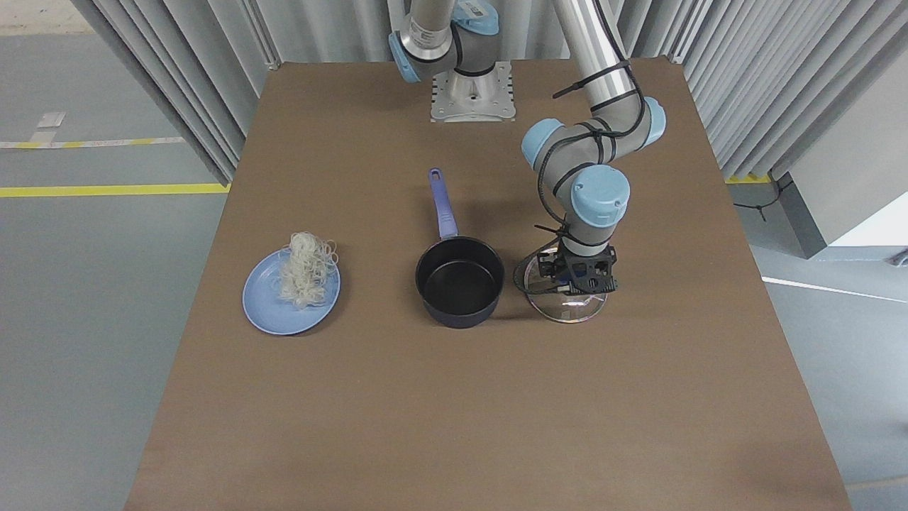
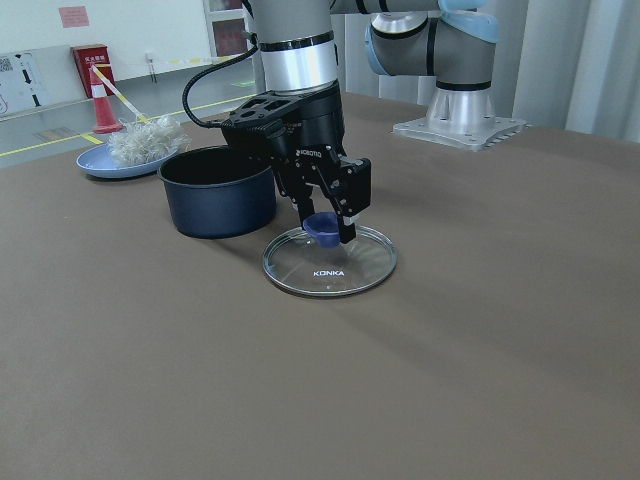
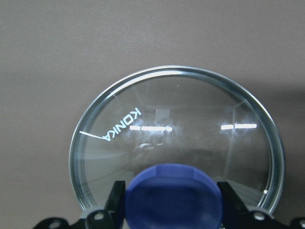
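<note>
A glass lid [image 2: 330, 270] marked KONKA, with a blue knob [image 3: 173, 200], lies flat on the table just right of a black pot [image 1: 459, 281] with a purple handle [image 1: 443, 200]. My gripper [image 2: 323, 220] is down over the lid, its fingers at either side of the knob and appearing to touch it. In the wrist view [image 3: 173, 205] the knob fills the space between the fingers. In the front view the gripper body hides much of the lid.
A blue plate [image 1: 268, 302] with white noodles [image 1: 308, 268] sits left of the pot. My own arm [image 1: 472, 98] stands at the back edge. The near half of the brown table [image 1: 485, 409] is clear.
</note>
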